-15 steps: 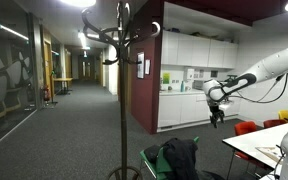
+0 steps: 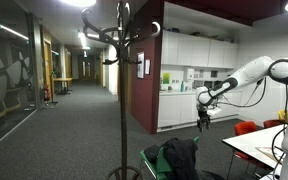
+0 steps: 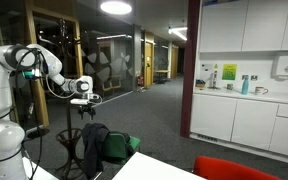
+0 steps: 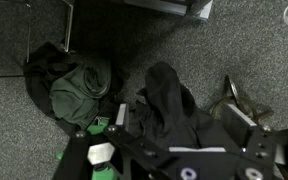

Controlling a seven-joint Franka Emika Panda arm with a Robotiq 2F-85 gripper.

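A dark garment point(image 2: 180, 155) is draped over a green chair point(image 2: 162, 163) in exterior view 1. Exterior view 2 shows the same dark garment point(image 3: 97, 142) over the back of the green chair point(image 3: 116, 147). My gripper point(image 2: 204, 122) hangs in the air, higher than the garment and to its right in exterior view 1. In the wrist view the open gripper has its fingers wide apart, with black cloth point(image 4: 167, 98) visible below the gap. An olive-green cloth point(image 4: 81, 90) lies left of the black one. Nothing appears to be held.
A dark coat stand point(image 2: 123, 100) rises in the foreground of exterior view 1. A white table point(image 2: 252, 143) with red chairs point(image 2: 245, 128) stands at the right. White cabinets point(image 3: 248, 122) line the back. Open carpet point(image 2: 72, 125) stretches to the left.
Over the last second the arm has swung left in exterior view 1, and the gripper has come somewhat lower, closer to the draped garment. The garment and chair look unmoved.
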